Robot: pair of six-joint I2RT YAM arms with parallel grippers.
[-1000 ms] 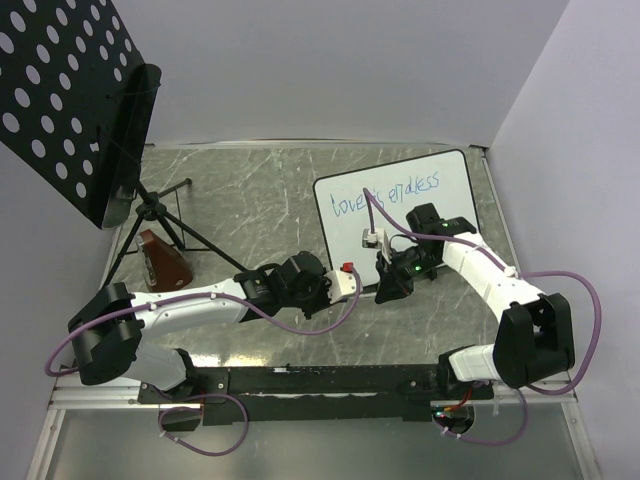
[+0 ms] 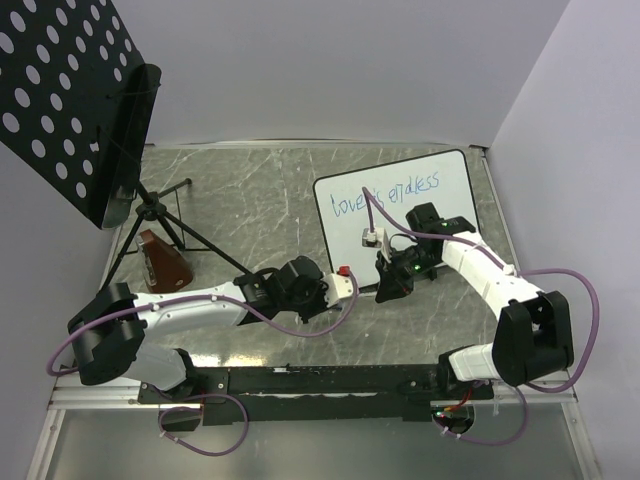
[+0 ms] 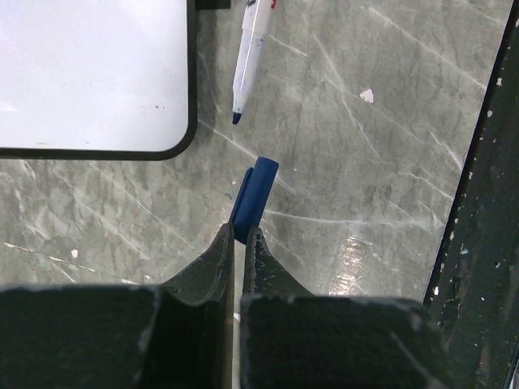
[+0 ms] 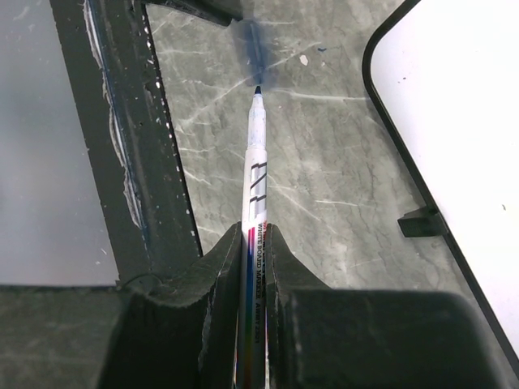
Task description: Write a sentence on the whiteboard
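Observation:
On the whiteboard (image 2: 345,235), blue handwriting (image 2: 388,192) reads roughly "love is endless". My right gripper is shut on a white marker (image 4: 257,182), whose blue tip is bare and points away from the fingers. Between the fingertips of my left gripper, shut, is a dark blue cap (image 3: 259,190). In the left wrist view the marker (image 3: 250,61) points roughly toward the cap, with a gap between them. Both grippers are beside the board's near edge, over bare table. From the top, the arms largely hide the cap and marker.
A black stand (image 2: 150,207) with a perforated panel and a brown wedge-shaped object (image 2: 163,262) occupy the left side. A dark bar (image 2: 320,380) runs along the front edge. The marble table (image 2: 250,190) is clear between the stand and the whiteboard.
My left gripper has shifted very slightly left, away from the right one. The right arm and the writing look the same.

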